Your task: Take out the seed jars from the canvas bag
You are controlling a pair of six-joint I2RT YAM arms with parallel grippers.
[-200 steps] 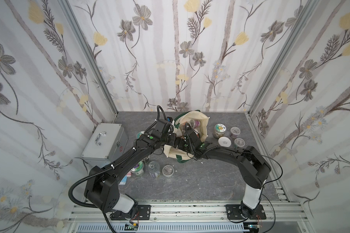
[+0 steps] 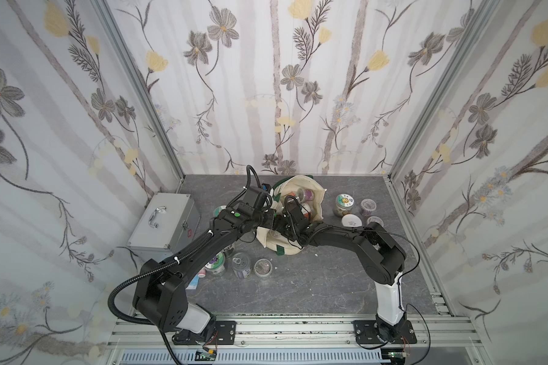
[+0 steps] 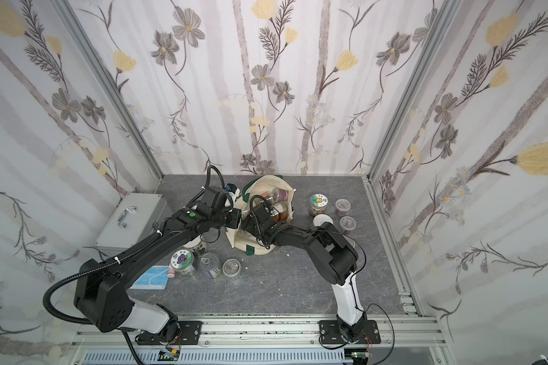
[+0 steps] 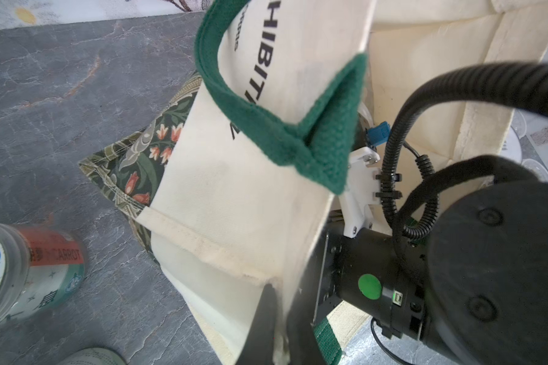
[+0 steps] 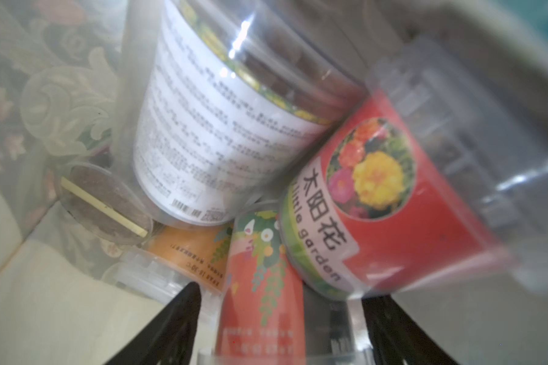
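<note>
The canvas bag [image 2: 304, 182] stands open at the middle of the table. My left gripper is shut on its left edge, with cream cloth between the fingers. Inside the bag, my right gripper is part open, its fingers either side of the lower red-labelled jar [image 5: 255, 304]; whether they touch it is unclear. A red flower-label jar [image 5: 383, 206] lies above at right, a jar with a white label [image 5: 194, 140] at upper left, and an orange-labelled jar [image 5: 182, 249] behind.
Jars stand right of the bag [image 3: 317, 204] and at front left [image 3: 209, 264]. A metal case [image 2: 161, 219] is at the left, a blue mask [image 3: 149, 278] near it. The front middle table is clear.
The right arm's elbow has shifted leftward, with its gripper still in the bag. The left arm shows no visible movement.
</note>
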